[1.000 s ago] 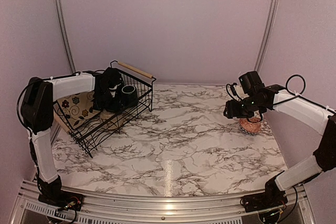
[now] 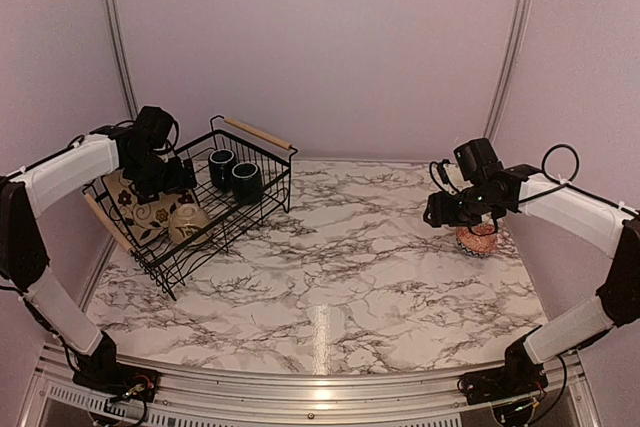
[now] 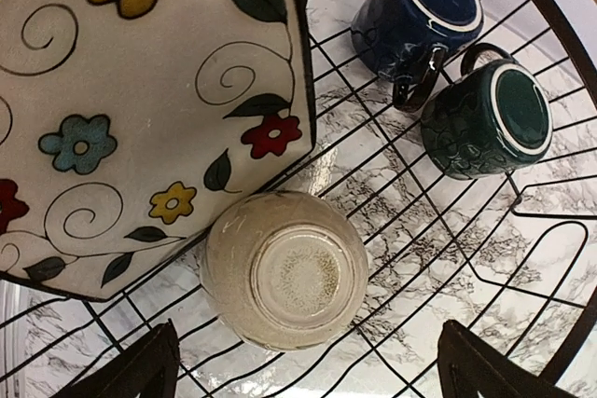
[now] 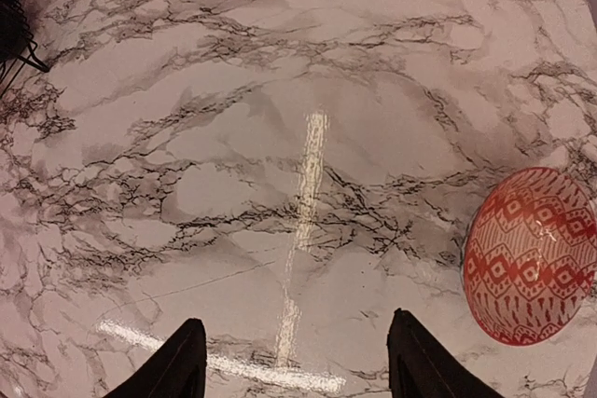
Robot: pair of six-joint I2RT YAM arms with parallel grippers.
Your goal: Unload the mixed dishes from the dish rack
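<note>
The black wire dish rack [image 2: 228,234] with wooden handles stands at the left of the table. In it lean a square cream plate [image 3: 140,128] with painted flowers and, beside it, a beige bowl [image 3: 309,272] on its side. Two mugs, one dark blue [image 3: 410,25] and one dark green [image 3: 485,123], sit bottom up at the rack's far end. Over the plate hangs my left gripper [image 2: 182,179], open and empty; its fingers flank the bowl in its view from above. At the right, my open right gripper has only bare table between its fingers. A red patterned bowl [image 4: 530,256] lies right of it.
The marble-patterned table [image 2: 350,237] is clear between the rack and the red bowl. Rack wires and a wooden handle [image 2: 258,134] rise around the dishes. Walls close in the back and both sides.
My left arm has drawn back leftward, from over the mugs and the beige bowl to above the plate, uncovering the blue mug and the bowl. The right arm has hardly moved.
</note>
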